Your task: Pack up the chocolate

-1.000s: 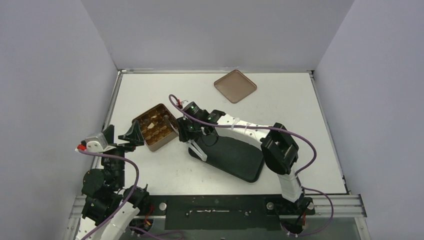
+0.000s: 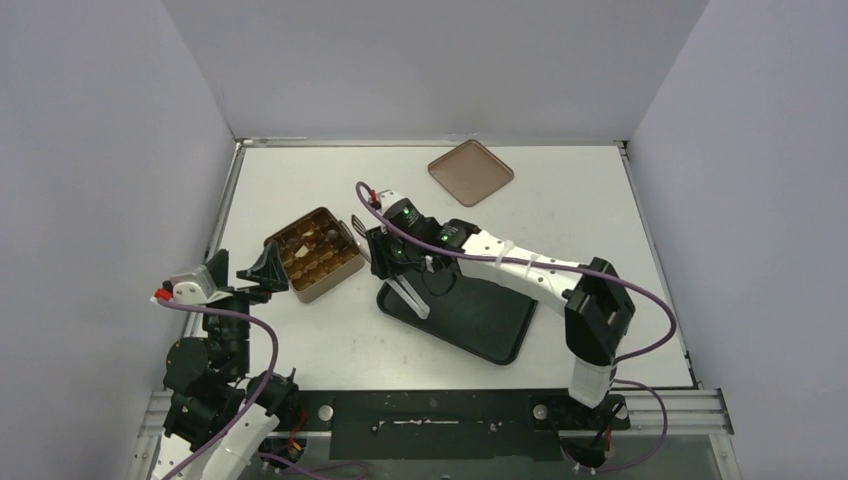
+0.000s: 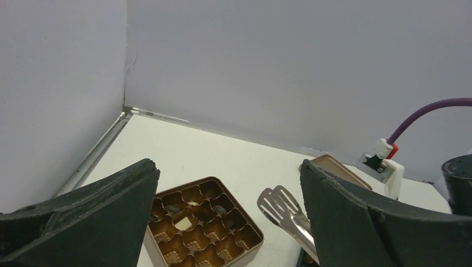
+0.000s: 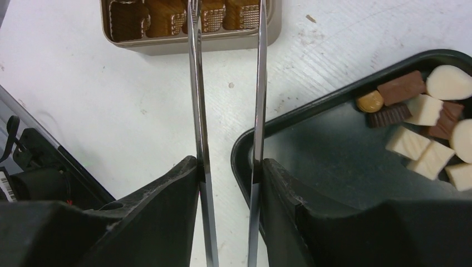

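The chocolate box point(image 2: 316, 285) with a brown compartment insert sits left of centre; in the left wrist view some cells hold pieces, including a white one point(image 3: 183, 223). My right gripper grips around metal tongs point(image 4: 198, 100), whose two arms are apart and empty, over the table beside the box. The black tray point(image 4: 339, 161) holds several white and brown chocolates point(image 4: 401, 87) along its back part. My left gripper stands open, empty, left of and below the box in the top view.
A beige lid point(image 2: 470, 172) lies at the back. The table is clear at the right and front left; walls border it.
My right arm and tongs have moved rightward, away from over the box toward the black tray. The left arm is unchanged.
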